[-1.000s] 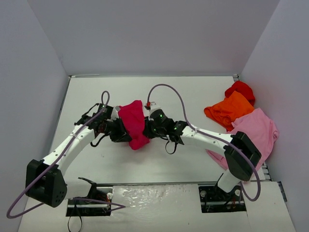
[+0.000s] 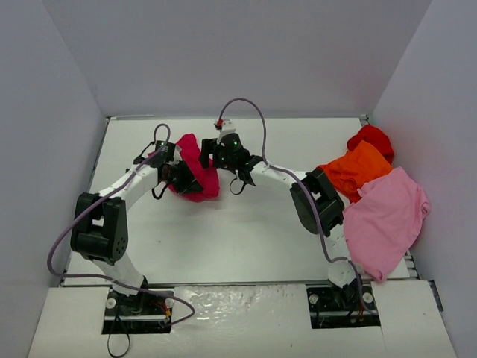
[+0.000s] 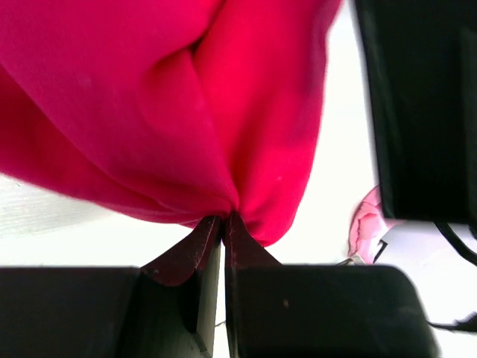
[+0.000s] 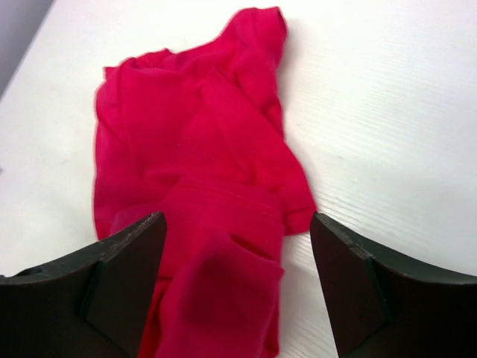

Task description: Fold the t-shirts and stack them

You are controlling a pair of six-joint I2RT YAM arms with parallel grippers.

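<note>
A crimson t-shirt (image 2: 191,149) lies bunched and partly folded on the left half of the white table, between both arms. In the left wrist view my left gripper is shut on the lower edge of this shirt (image 3: 171,127); the cloth runs into the meeting fingertips. My right gripper stands open over the shirt's other side, its fingers (image 4: 350,268) spread wide apart. Creased red cloth (image 4: 216,261) shows in the gap between them, not pinched. Arms hide parts of the shirt from above.
At the table's right side lie a pink shirt (image 2: 387,220), an orange one (image 2: 358,170) and a dark red one (image 2: 373,140), overlapping in a loose heap by the wall. The table's front middle (image 2: 223,250) is bare.
Both arms have moved toward the back of the table, and the crimson shirt has shifted back and left with them. The right gripper has opened and now sits slightly farther back.
</note>
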